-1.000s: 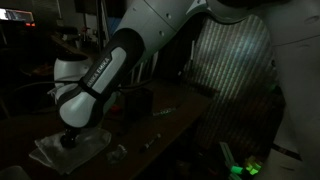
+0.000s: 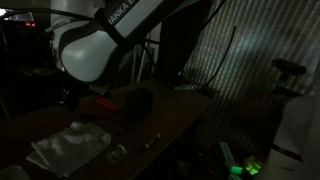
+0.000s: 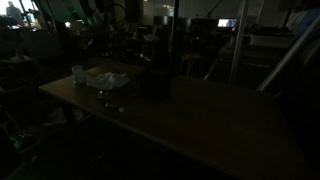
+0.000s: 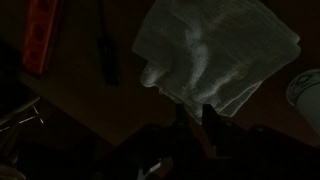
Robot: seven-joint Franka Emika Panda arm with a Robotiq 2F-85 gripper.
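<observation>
A pale, folded cloth (image 2: 70, 148) lies rumpled on the dark table in exterior view 1. It also shows as a light patch, the cloth (image 3: 108, 79), in exterior view 2, and the wrist view has the cloth (image 4: 220, 50) filling its upper middle. Above the cloth, clear of it, hangs my gripper (image 2: 70, 100). The wrist view shows the dark fingers of the gripper at the cloth's lower edge in the picture. It is open, and no cloth shows lifted between the fingers.
Beside the cloth stands a white cup (image 4: 310, 98). A red object (image 4: 40, 35) and a thin dark tool (image 4: 107, 58) lie on the other side. A dark box (image 3: 155, 84) stands further along the table; bare tabletop (image 3: 220, 110) extends beyond it. The room is very dim.
From down at the cloth, my gripper has risen well above it. The cloth stays on the table in about the same place.
</observation>
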